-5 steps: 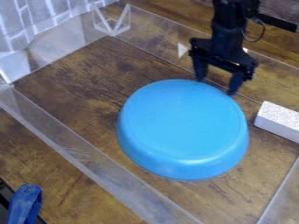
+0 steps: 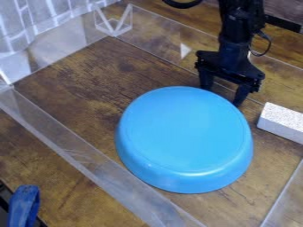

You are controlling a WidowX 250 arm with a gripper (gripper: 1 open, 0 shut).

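Observation:
A large blue round bowl (image 2: 183, 137), turned bottom up, lies on the wooden floor of a clear-walled tray. The black arm reaches down from the top right, and its gripper (image 2: 226, 89) is low at the bowl's back right edge. Whether its fingers hold the rim or are open is hard to tell, as they are dark and partly hidden.
A white block (image 2: 282, 121) sits at the right. A blue object (image 2: 24, 204) lies at the bottom left, outside the clear wall. Bare wood (image 2: 83, 80) is free on the left.
Since a second ago the gripper has come down slightly, and the bowl has shifted a little toward the bottom of the view. Little differs from a second ago.

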